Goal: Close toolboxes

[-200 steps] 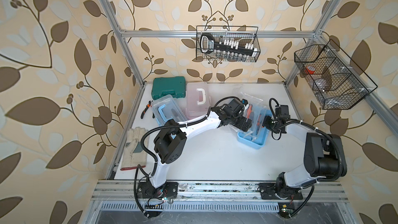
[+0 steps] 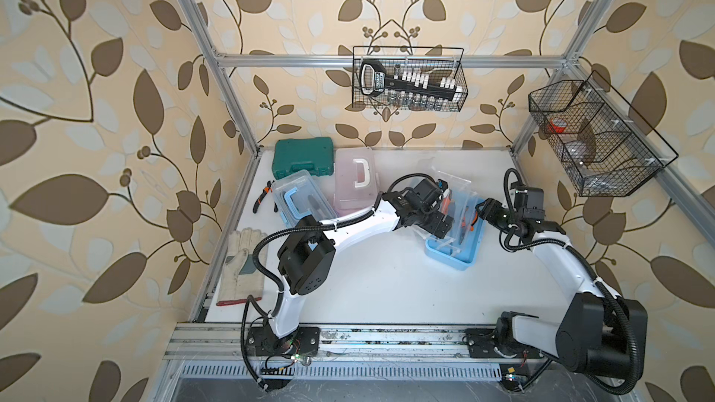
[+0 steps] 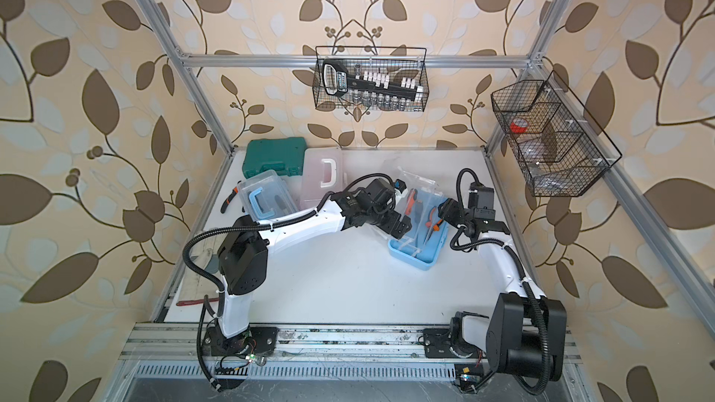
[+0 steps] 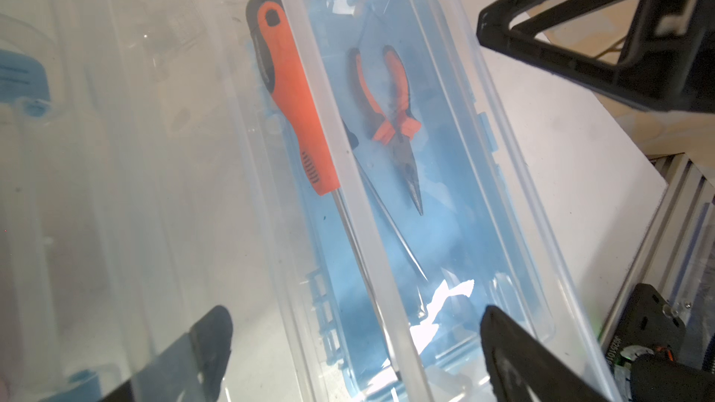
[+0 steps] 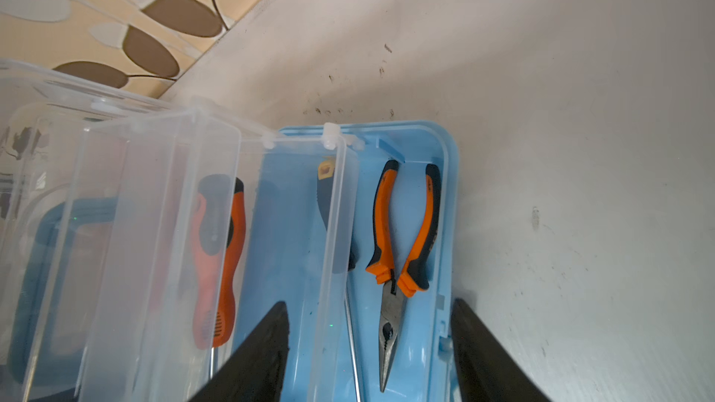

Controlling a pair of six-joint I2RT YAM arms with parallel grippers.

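Observation:
The blue toolbox point(image 2: 450, 255) on the right of the table has its clear lid point(image 4: 111, 201) raised, with clear dividers above the base. Inside show an orange screwdriver point(image 4: 294, 96), orange pliers point(image 5: 420, 245) and a thinner tool. My left gripper is over the lid, its fingers apart at the lower edge of its view; whether it grips clear plastic is unclear. My right gripper stands open above the box's right edge, fingers either side of the pliers' part of the box.
A clear toolbox point(image 2: 301, 193), a pink case point(image 2: 350, 193) and a green case point(image 2: 301, 152) stand at back left. Gloves point(image 2: 234, 275) lie front left. Wire baskets point(image 2: 409, 104) hang above. The front middle is clear.
My right arm has moved right and slightly up, away from the blue toolbox's edge. My left arm and the toolbox look unchanged.

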